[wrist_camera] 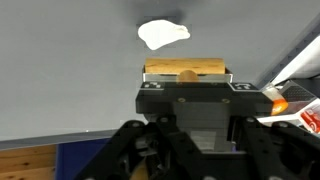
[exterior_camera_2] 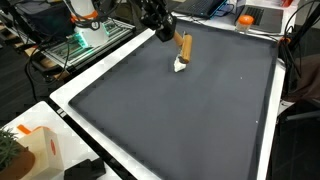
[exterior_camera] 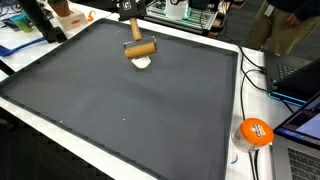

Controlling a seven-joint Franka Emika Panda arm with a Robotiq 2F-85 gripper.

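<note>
A wooden roller (exterior_camera: 140, 47) with a thin metal frame and a wooden handle (exterior_camera: 136, 29) hangs from my gripper, which is shut on the handle. In the wrist view the roller (wrist_camera: 185, 67) lies crosswise just ahead of the fingers. A small white lump (exterior_camera: 141, 62), dough-like in look, rests on the dark grey board. It shows beside the roller in exterior view 2, as a white lump (exterior_camera_2: 180, 65) below it, and as a flat white patch (wrist_camera: 162, 33) in the wrist view. Whether roller and lump touch, I cannot tell.
The grey board (exterior_camera: 120, 100) is mostly bare, with wide free room in front. An orange-topped container (exterior_camera: 254, 132) stands off its right side, near laptops. Past the far left edge sit several assorted items. Cables run along the right.
</note>
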